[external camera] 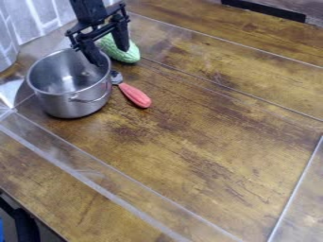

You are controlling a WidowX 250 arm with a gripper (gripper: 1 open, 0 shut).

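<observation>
My black gripper (97, 38) hangs at the top left, just left of a green corn-like toy (123, 50) and above the back rim of a steel pot (67, 93). Whether its fingers are open or closed is unclear. A red-handled utensil (134, 95) lies on the wood surface just right of the pot, its metal end toward the green toy.
The wooden tabletop (214, 132) is clear across the middle and right. A light, wrinkled backdrop lines the upper left behind the pot. A dark object sits at the bottom left corner.
</observation>
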